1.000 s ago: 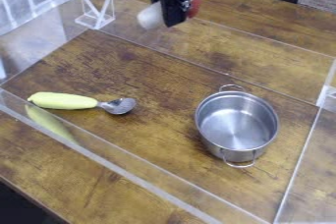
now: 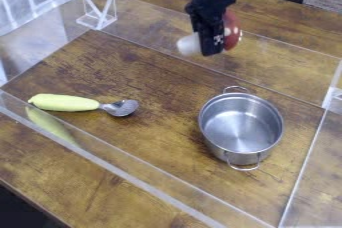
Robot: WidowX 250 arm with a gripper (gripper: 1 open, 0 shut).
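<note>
My black gripper (image 2: 210, 40) hangs in the upper middle of the camera view, shut on an object with a white part and a red part (image 2: 230, 34) that is partly hidden behind the fingers. Below and to the right a steel pot (image 2: 241, 124) with wire handles stands on the wooden surface, apart from the gripper. A metal spoon with a thick yellow handle (image 2: 64, 103) lies at the left.
Clear transparent walls or panels surround the wooden work area (image 2: 127, 157), along the back, front and right. The middle between the spoon and the pot is bare.
My gripper has moved right and a little down across the back of the area, carrying the white and red object. The pot and spoon are unmoved.
</note>
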